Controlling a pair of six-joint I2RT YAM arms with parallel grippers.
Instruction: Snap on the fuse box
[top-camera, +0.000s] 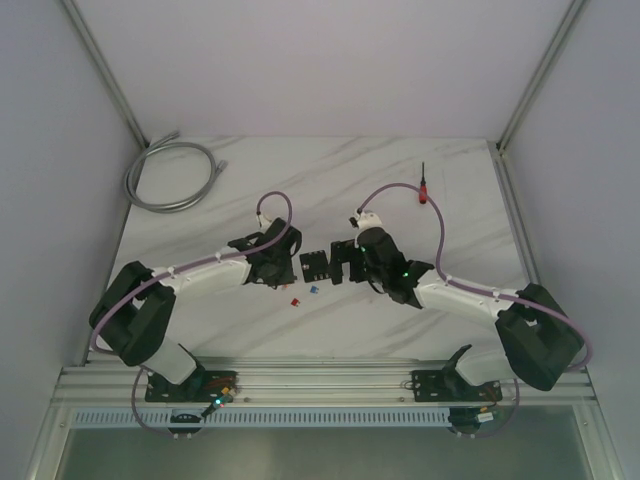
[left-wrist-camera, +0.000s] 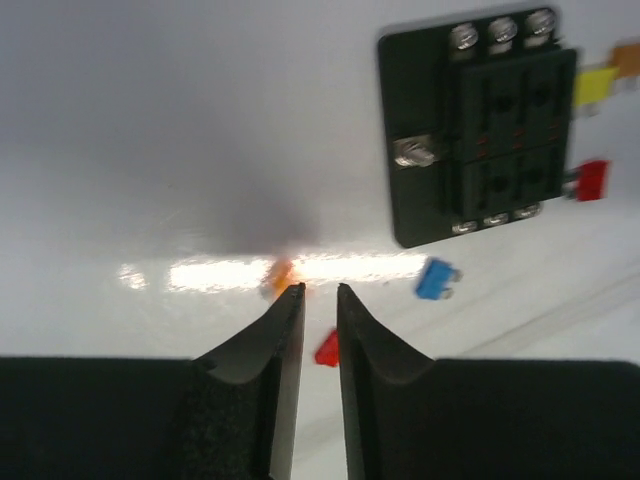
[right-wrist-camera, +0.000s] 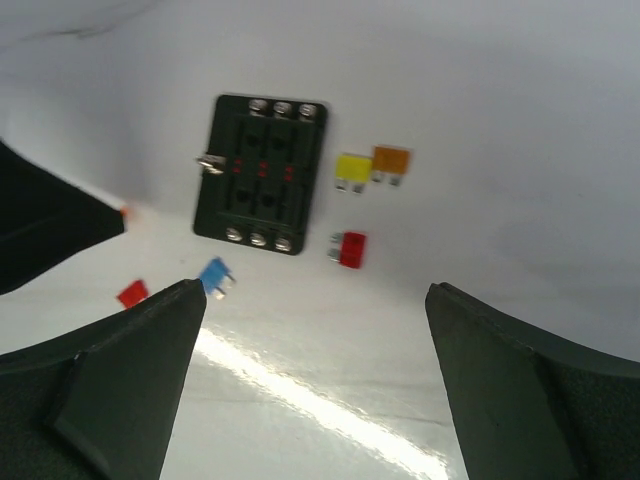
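Note:
The black fuse box (top-camera: 314, 266) lies flat at mid-table, screw terminals along two edges (left-wrist-camera: 480, 130) (right-wrist-camera: 260, 170). Loose fuses lie round it: yellow (right-wrist-camera: 353, 171), orange (right-wrist-camera: 390, 160), red (right-wrist-camera: 351, 249), blue (right-wrist-camera: 216, 275) and another red (right-wrist-camera: 133, 294). My left gripper is left of the box with fingertips nearly together over a small orange piece; whether it grips anything is unclear. My right gripper is open, nothing between its fingers, right of the box in the top view.
A coiled grey hose (top-camera: 170, 204) lies at the back left, and a red screwdriver (top-camera: 423, 192) at the back right. The table around the fuses is mostly clear.

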